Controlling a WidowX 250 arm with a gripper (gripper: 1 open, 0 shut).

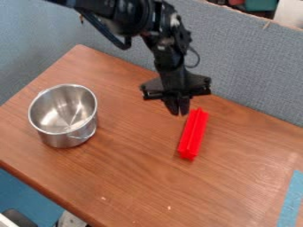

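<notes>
My black gripper [179,108] hangs over the back middle of the wooden table, just above and left of the upper end of a red elongated object [193,135]. Its fingers point down and sit close together; how far they are open is unclear, and nothing visible is held. A steel pot [63,115] with a handle stands at the left of the table, apart from the gripper.
The wooden table [130,186] has bare room in its middle and front. A grey padded wall [249,71] runs along the back. A light blue strip [291,199] lies at the right edge.
</notes>
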